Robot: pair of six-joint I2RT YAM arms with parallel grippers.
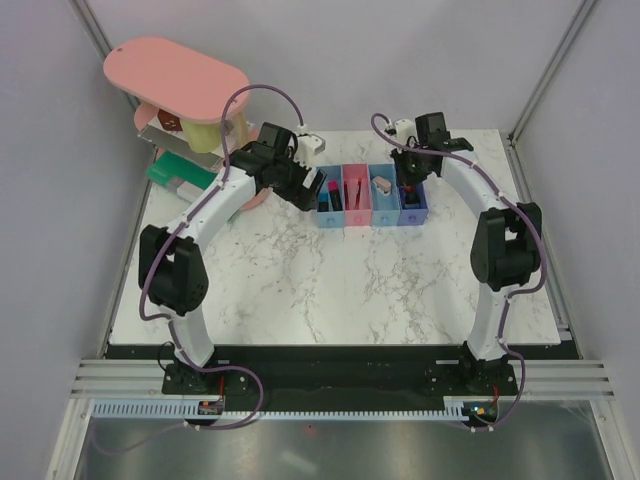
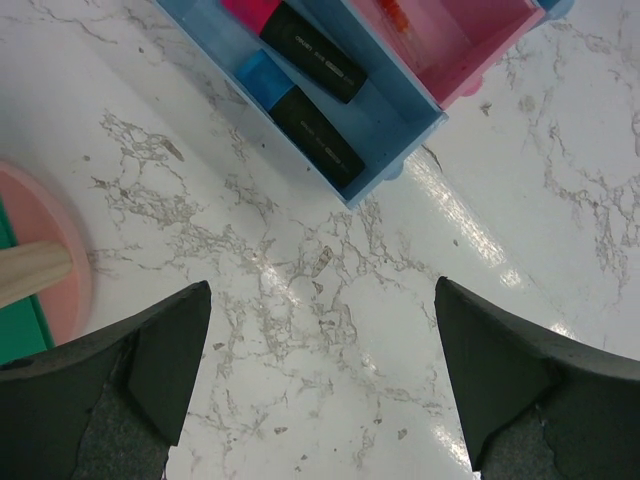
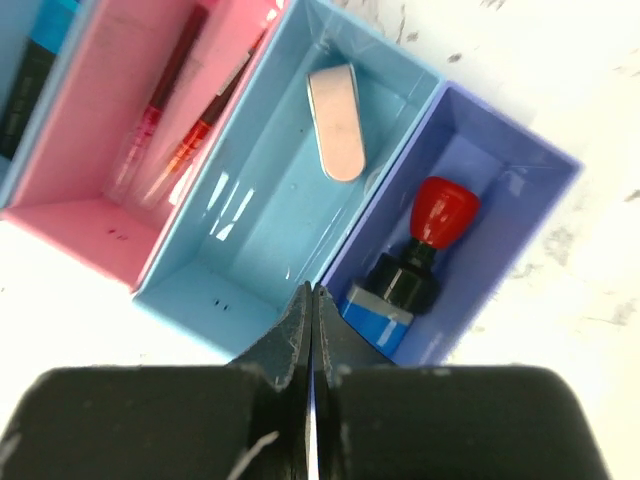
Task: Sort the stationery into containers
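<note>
Four open bins stand in a row. The left light-blue bin [image 2: 376, 166] holds a pink-capped marker [image 2: 300, 40] and a blue-capped marker [image 2: 305, 125]. Two slim red-and-orange pens lie in the pink bin [image 3: 85, 225]. A pale eraser [image 3: 337, 122] rests in the second light-blue bin [image 3: 205, 300]. In the dark-blue bin [image 3: 535, 165] is a red-topped stamp [image 3: 415, 255] with a black and blue body. My right gripper is shut above the two right-hand bins, nothing showing between its fingers. My left gripper hangs open and empty over bare table, left of the bins.
A pink-topped shelf [image 1: 175, 80] stands at the back left, with a green item [image 1: 180, 175] beneath it. The marble table [image 1: 330, 290] is clear in front of the bins and at the right.
</note>
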